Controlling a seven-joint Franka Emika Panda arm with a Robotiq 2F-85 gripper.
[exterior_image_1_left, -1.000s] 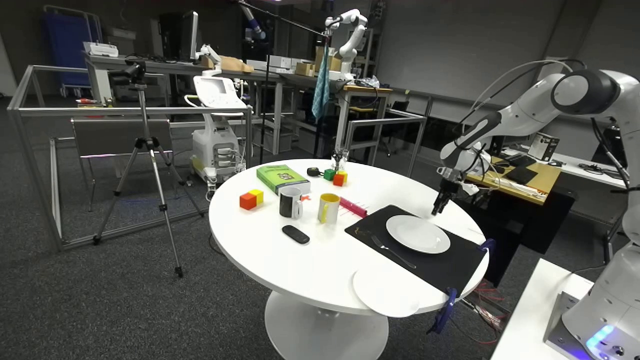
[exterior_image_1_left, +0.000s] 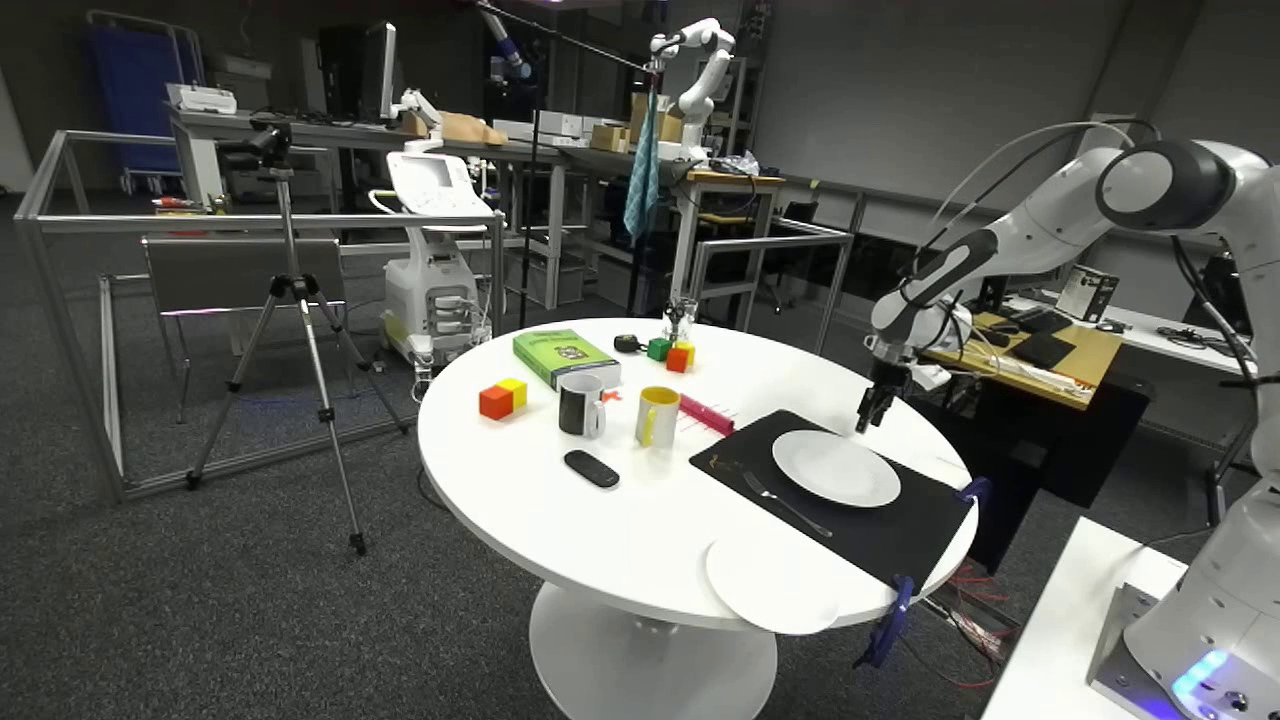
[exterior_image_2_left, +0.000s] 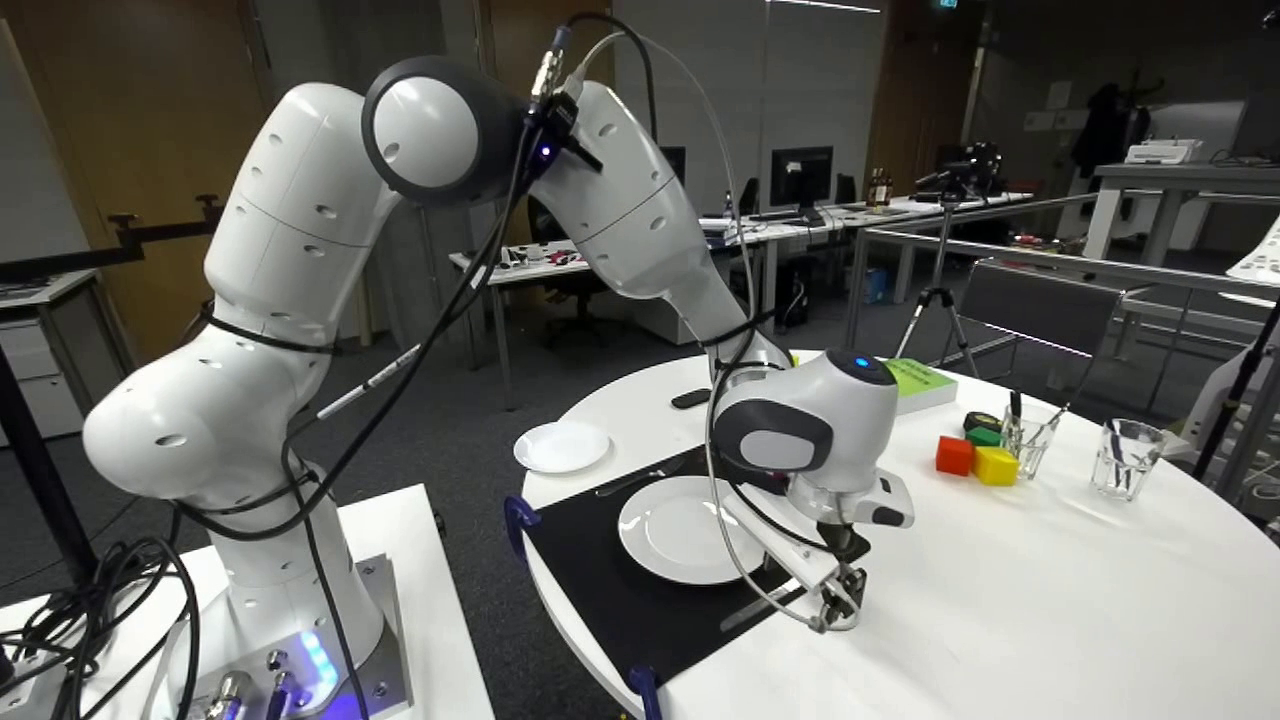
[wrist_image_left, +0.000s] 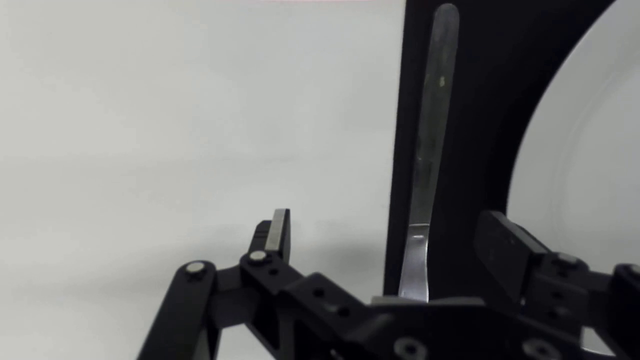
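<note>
In the wrist view my gripper stands open, its fingers wide apart. A metal knife (wrist_image_left: 433, 120) lies lengthwise on the black placemat (wrist_image_left: 480, 108), close to the mat's edge. Its lower end runs between my fingers, nearer the right one, and then passes out of sight behind the gripper body. Nothing is clasped. The left finger is over bare white table; the right one is over the mat beside the large white plate (wrist_image_left: 600, 156). In exterior view 1 the gripper (exterior_image_1_left: 869, 422) hangs at the mat's far side, past the plate.
A fork (exterior_image_1_left: 786, 503) lies on the plate's other side. Farther off are two mugs, including a yellow-and-white mug (exterior_image_1_left: 657, 418), a green box (exterior_image_1_left: 564, 356) and colored blocks (exterior_image_2_left: 956, 455). A small white plate (exterior_image_2_left: 561, 446) sits near the table edge. Blue clamps (exterior_image_1_left: 890, 624) grip the mat's edge.
In exterior view 1 the gripper has shifted slightly left, toward the plate, and its tilt looks a little more upright. The objects on the table have stayed where they were.
</note>
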